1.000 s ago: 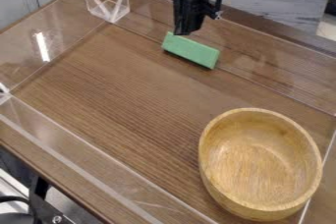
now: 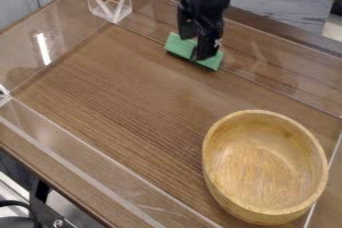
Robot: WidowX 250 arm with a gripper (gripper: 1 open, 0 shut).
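My black gripper (image 2: 202, 40) is low over a flat green rectangular object (image 2: 179, 44) on the wooden table near the top centre, its open fingers at or just above the object. Whether they touch it is unclear, and the gripper hides part of it.
A yellow oval bowl (image 2: 263, 157) fills the lower right. A clear plastic piece (image 2: 110, 2) stands at the top left. The middle and left of the table (image 2: 114, 112) are otherwise bare.
My gripper has come down from above and behind the green object to over it. The object and bowl have not visibly moved.
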